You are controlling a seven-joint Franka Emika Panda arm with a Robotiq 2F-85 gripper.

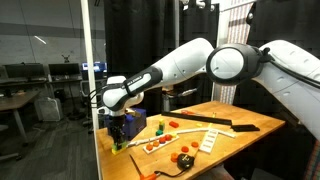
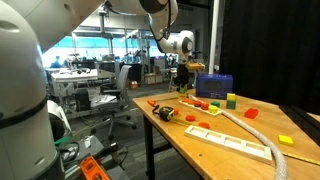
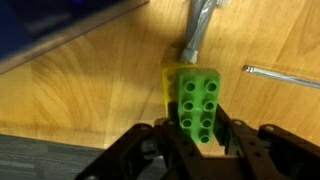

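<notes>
A green block with round studs or holes in its face is held by my gripper. The fingers are shut on its two sides. Partly hidden beneath it in the wrist view is a yellow block; whether the two touch, I cannot tell. In exterior view 1 my gripper is low over the near left end of the wooden table, pointing down. Exterior view 2 has the gripper at the far end of the table, small in the picture.
A dark blue box stands close to the gripper. The end of a grey-white braided rope reaches towards the yellow block, and a thin rod lies to the right. Several coloured blocks, red round pieces and a white bar cover the table's middle.
</notes>
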